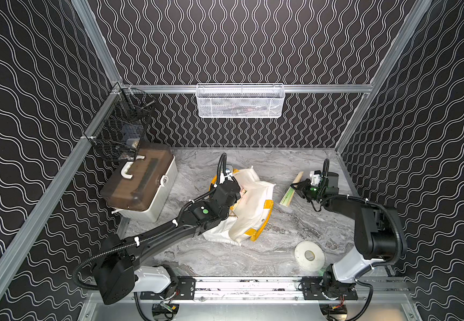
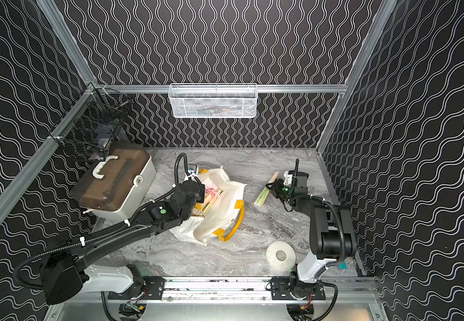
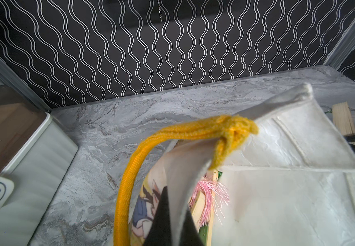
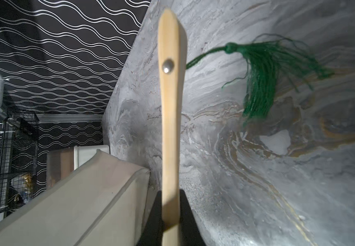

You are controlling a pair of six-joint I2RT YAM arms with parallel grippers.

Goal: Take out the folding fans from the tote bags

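Note:
A white tote bag [image 1: 253, 200] with yellow handles stands mid-table, its mouth spread. My left gripper is shut on the bag's rim beside a yellow handle [image 3: 124, 184]. Inside the bag, a fan with a pink tassel [image 3: 210, 196] shows partly behind that rim; more of it shows in the top right view as a wooden strip [image 2: 211, 200]. To the right of the bag, my right gripper is shut on a folded wooden fan [image 4: 171, 102], low over the table. Its green tassel [image 4: 263, 73] rests on the marble surface.
A brown-lidded storage box [image 1: 140, 182] stands left of the bag. One white round disc [image 1: 309, 255] lies at the front right. A white mesh basket [image 1: 241, 101] hangs on the back wall. Table between the bag and the disc is clear.

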